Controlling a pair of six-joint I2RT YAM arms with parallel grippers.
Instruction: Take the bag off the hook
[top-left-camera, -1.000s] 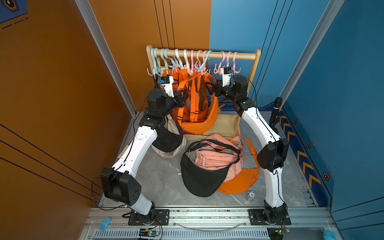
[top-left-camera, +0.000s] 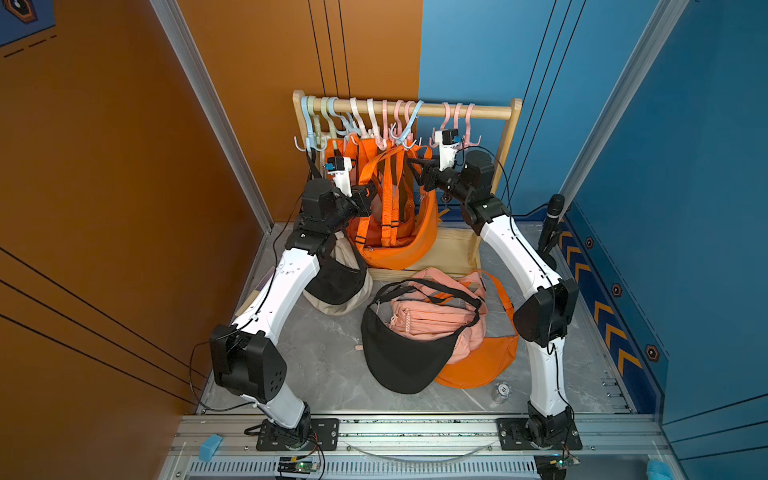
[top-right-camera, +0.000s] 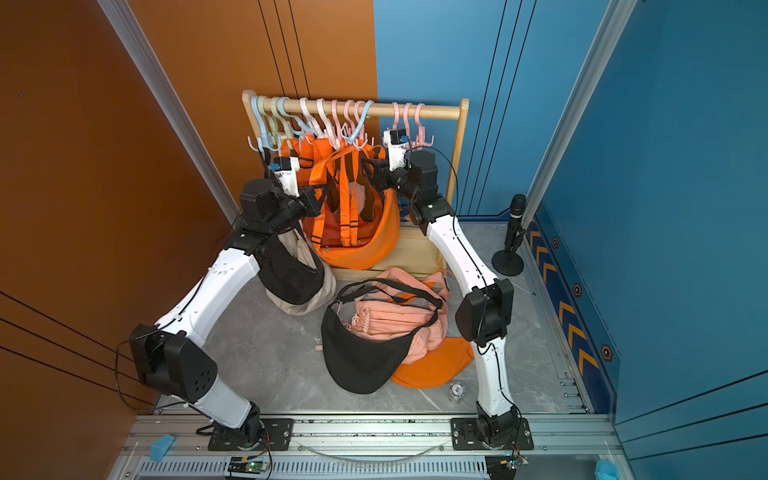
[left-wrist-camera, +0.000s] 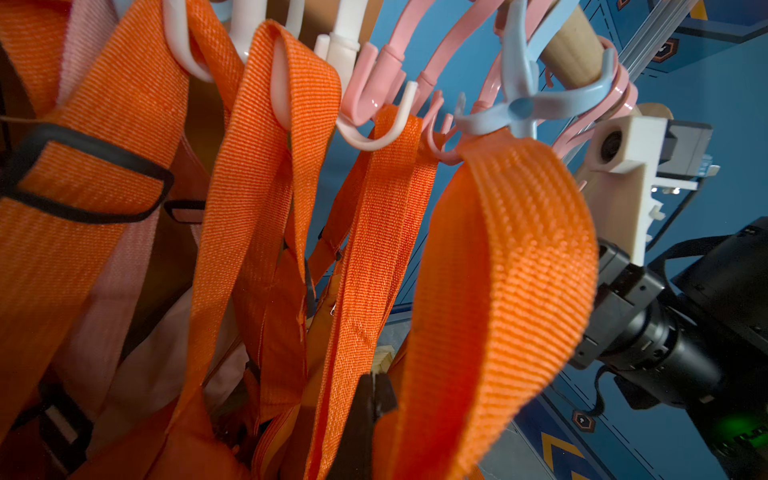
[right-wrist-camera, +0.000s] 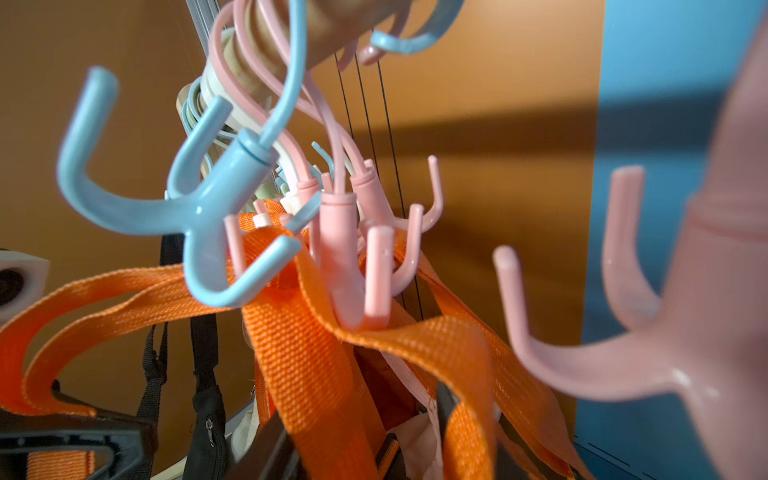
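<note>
Orange bags (top-left-camera: 400, 252) hang by straps from plastic hooks on the wooden rack (top-left-camera: 504, 113). My left gripper (top-left-camera: 364, 200) is in front of the left straps; in the left wrist view an orange strap (left-wrist-camera: 512, 280) loops close before it, and its fingertips are mostly hidden. My right gripper (top-left-camera: 424, 172) is at the bag's right upper straps, below the hooks. In the right wrist view straps drape over and below a blue hook (right-wrist-camera: 220, 192) and pink hooks (right-wrist-camera: 340, 256); the fingers there are mostly hidden by straps, so what lies between them is unclear.
A black-and-beige bag (top-left-camera: 336, 284) hangs at left. Black, pink and orange bags (top-left-camera: 408, 360) lie on the grey floor in front. A black stand (top-right-camera: 512, 256) is at right, and a small metal can (top-right-camera: 456, 390) near the front.
My left gripper has moved slightly right. My right gripper has shifted a little among the straps and risen slightly. The bags hang almost as before.
</note>
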